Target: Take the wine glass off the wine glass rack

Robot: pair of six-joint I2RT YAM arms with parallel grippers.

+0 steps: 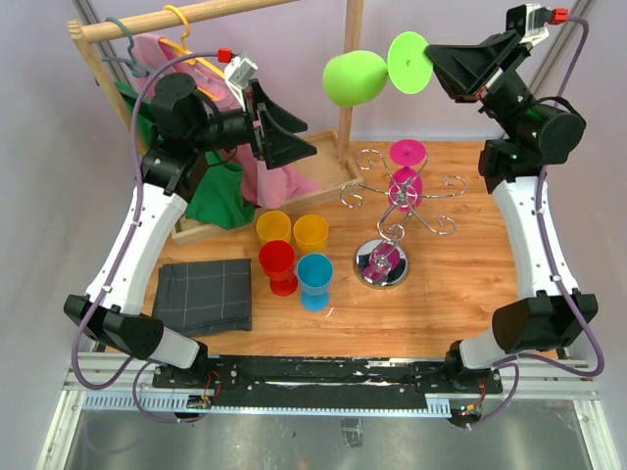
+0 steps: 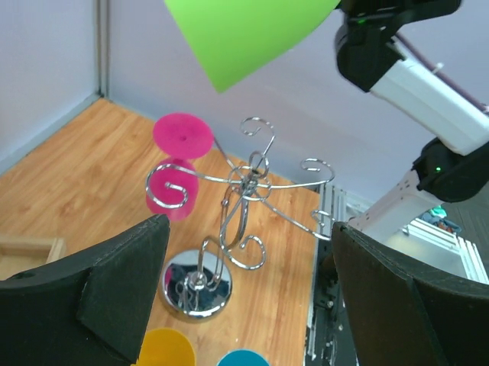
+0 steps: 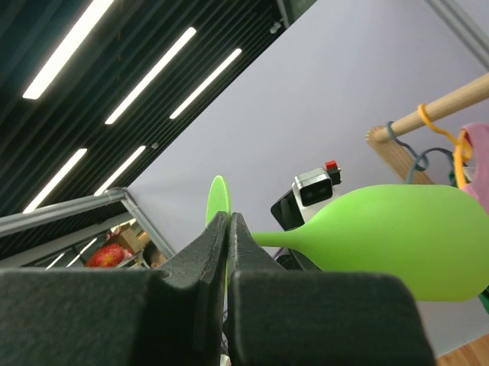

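Observation:
Up in the air above the rack, a green wine glass (image 1: 355, 78) lies on its side, bowl toward my left arm. My right gripper (image 1: 432, 51) is shut on the rim of its flat round base; in the right wrist view the fingertips meet at the base (image 3: 218, 200), with the bowl (image 3: 390, 236) stretching to the right. My left gripper (image 1: 306, 139) stands open, nothing between its fingers, left of and below the bowl. The silver wine glass rack (image 1: 404, 196) holds a pink glass (image 1: 409, 152) hanging at its back; another pink shape (image 1: 382, 262) shows at its round foot.
Yellow cups (image 1: 312, 233), a red cup (image 1: 278, 264) and a blue cup (image 1: 314, 279) stand left of the rack. A dark folded cloth (image 1: 203, 296) lies at the front left. Hanging clothes and a wooden rail (image 1: 196, 14) crowd the back left. Right of the rack the table is bare.

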